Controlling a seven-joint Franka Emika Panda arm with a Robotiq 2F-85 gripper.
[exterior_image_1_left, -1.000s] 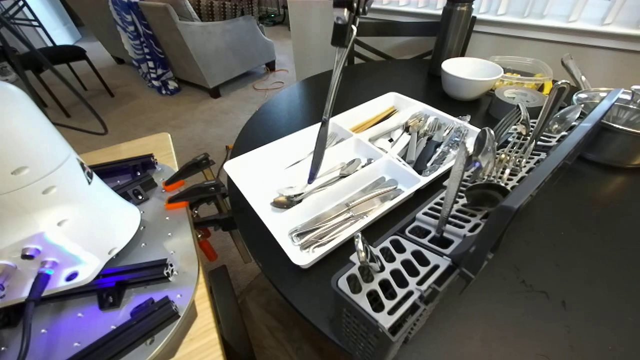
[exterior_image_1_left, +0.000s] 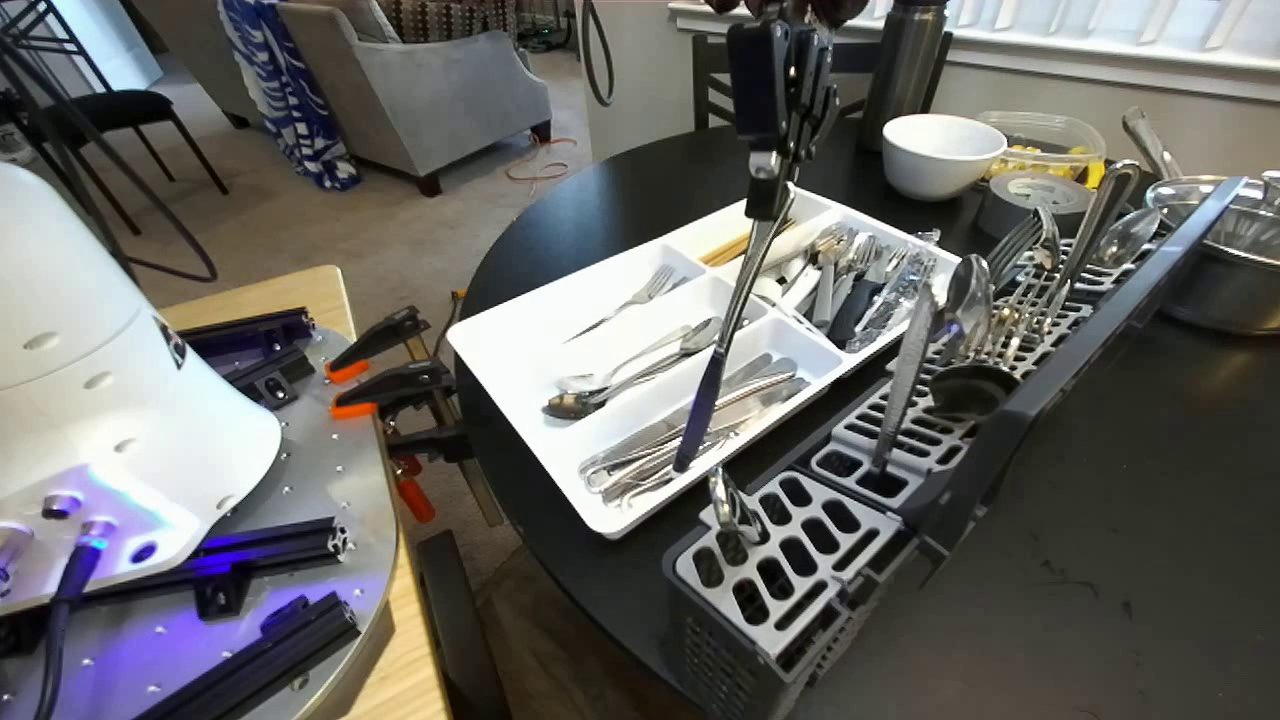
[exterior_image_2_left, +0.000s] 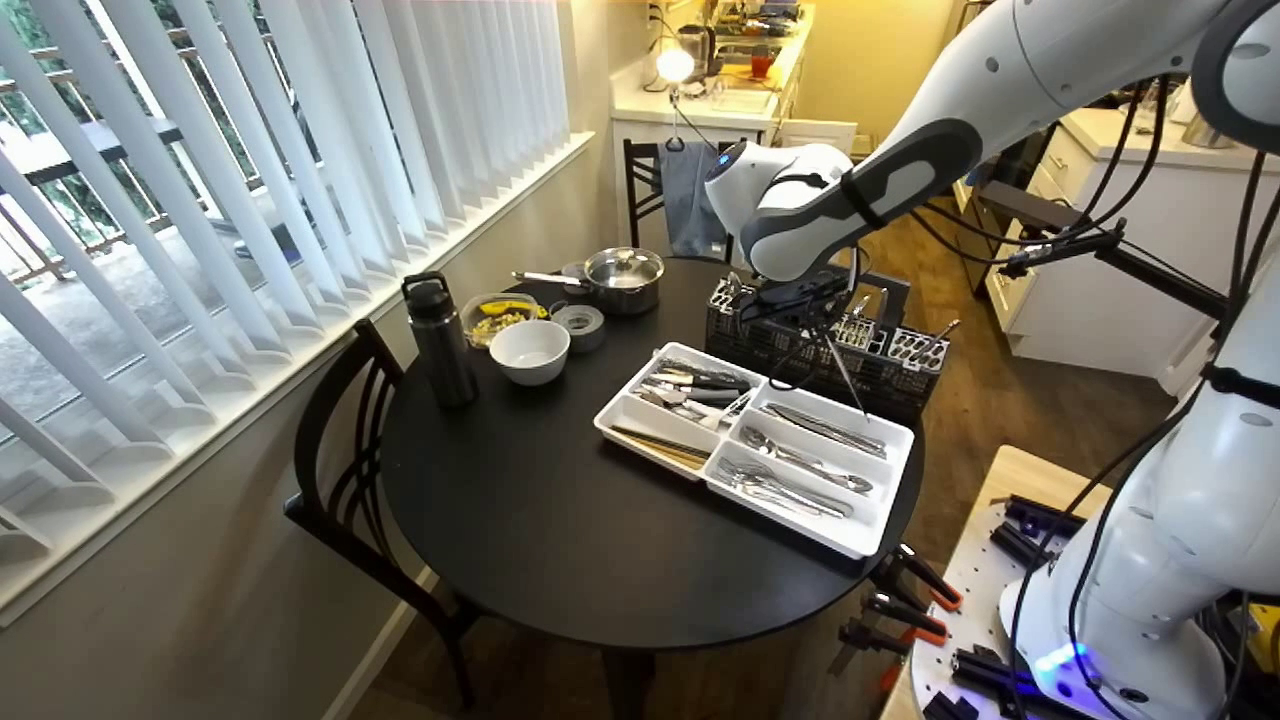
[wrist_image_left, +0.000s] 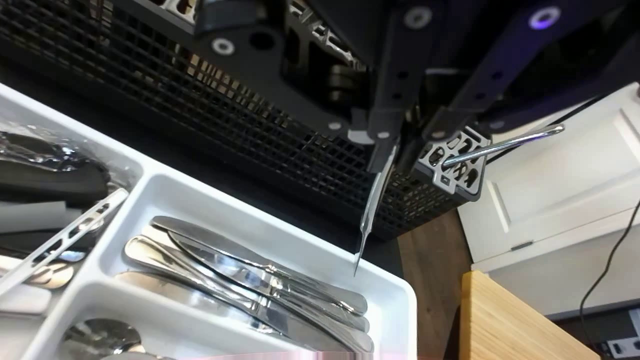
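A slim metal table knife (exterior_image_1_left: 734, 324) hangs from my gripper (exterior_image_1_left: 770, 192), which is shut on its upper end. The knife slants blade-down, its tip near the outer wall of the white cutlery tray (wrist_image_left: 336, 247). In the wrist view the blade lies below the fingertips, over that wall and beside the knife compartment. Several knives (wrist_image_left: 258, 282) lie in this compartment. The one behind it has spoons (exterior_image_2_left: 804, 458), and another holds forks (exterior_image_2_left: 780, 490). How high the tip hangs above the tray is hard to tell.
A dark dishwasher cutlery basket (exterior_image_1_left: 792, 558) with upright utensils stands close along the tray's side. A white bowl (exterior_image_2_left: 529, 352), tape roll (exterior_image_2_left: 579, 325), lidded pot (exterior_image_2_left: 624, 276) and dark bottle (exterior_image_2_left: 440, 342) stand farther off. Much of the round table (exterior_image_2_left: 528, 504) is bare.
My gripper has carried the knife to the right and toward the basket in exterior view 1. Its lower end has passed from over the spoons to over the knives' side.
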